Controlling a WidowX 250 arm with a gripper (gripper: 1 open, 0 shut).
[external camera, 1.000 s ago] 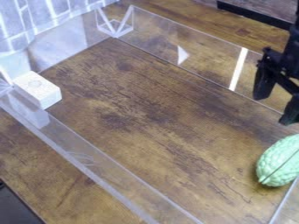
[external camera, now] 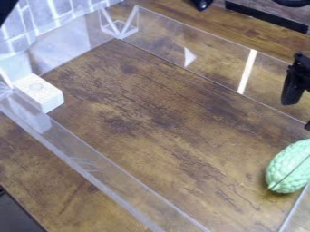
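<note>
A black gripper (external camera: 295, 91) is at the right edge of the view, mostly out of frame, above the clear-walled enclosure and its right side. A green, bumpy, oblong object like a bitter melon (external camera: 285, 166) lies on the wooden floor at the lower right, below the gripper and apart from it. A white block (external camera: 40, 93) with a faint printed mark sits in the left corner. Nothing is seen held by the gripper.
Clear acrylic walls (external camera: 91, 168) border the wooden surface (external camera: 158, 127), whose middle is bare. A pale tiled or cloth backdrop is at the top left, and dark objects are at the top right.
The gripper has moved to the right, further out of the frame, compared with about a second ago. The green object and white block are unchanged.
</note>
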